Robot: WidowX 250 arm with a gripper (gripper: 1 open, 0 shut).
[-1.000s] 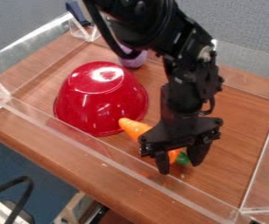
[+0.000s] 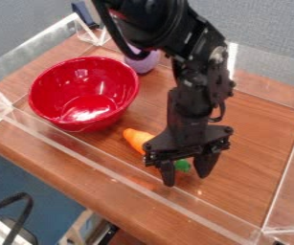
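Observation:
My black gripper (image 2: pixel 185 168) is low over the wooden table, its fingertips down by an orange carrot with a green top (image 2: pixel 138 138), which lies partly hidden behind it. Whether the fingers hold the carrot is unclear. A red bowl (image 2: pixel 82 94) rests upright at the left, its shiny inside facing up.
A purple object (image 2: pixel 142 61) sits at the back, partly behind the arm. Clear low walls border the wooden table (image 2: pixel 252 163), whose right part is bare. A dark cable and some hardware lie below the front left edge.
The red bowl, upside down earlier, is now upright and farther left. My gripper and the carrot have shifted slightly left.

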